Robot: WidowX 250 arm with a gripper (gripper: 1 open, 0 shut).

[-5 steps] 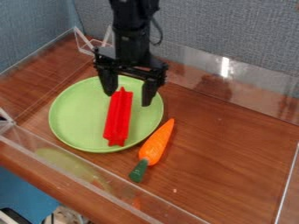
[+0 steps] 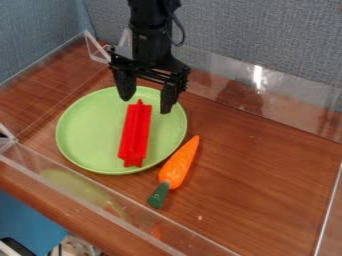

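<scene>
A long red piece [image 2: 135, 135] lies lengthwise on the green plate [image 2: 84, 135]. My black gripper [image 2: 146, 98] hangs over the back part of the plate, above the red piece's far end, its fingers open and spread to either side with nothing held between them. An orange toy carrot [image 2: 183, 160] with a green top lies on the wooden surface to the right of the plate, tilted toward the front.
Clear plastic walls [image 2: 278, 114] border the wooden board [image 2: 267, 185]. The right side of the board is clear. Grey walls stand behind and at the left.
My gripper has risen from lower around the far end of the red piece to higher over it. The red piece, plate and carrot look unmoved.
</scene>
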